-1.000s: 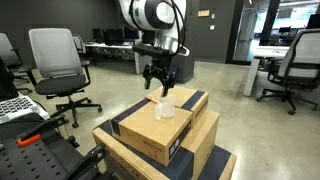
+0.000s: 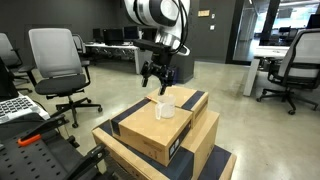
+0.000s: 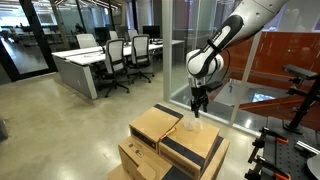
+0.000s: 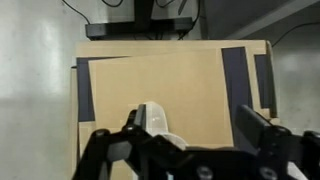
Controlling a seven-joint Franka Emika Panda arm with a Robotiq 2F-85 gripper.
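Note:
A white cup-like container (image 2: 166,106) stands on top of a cardboard box (image 2: 152,130). My gripper (image 2: 158,82) hangs above the box and right by the container, its fingers open. From the second exterior side, the gripper (image 3: 201,101) is over the white container (image 3: 192,124) on the box top. In the wrist view, a white piece (image 4: 155,117) and part of a round white rim (image 4: 176,141) show at the lower middle; the dark gripper hides the rest.
Further cardboard boxes (image 2: 203,140) with dark tape are stacked beneath the top box. A black table (image 2: 45,155) edges the near left. Office chairs (image 2: 60,68) stand farther back, with open floor between.
The upper arm has shifted slightly to the right. The gripper stays at nearly the same place above the box; the white container and boxes have not moved.

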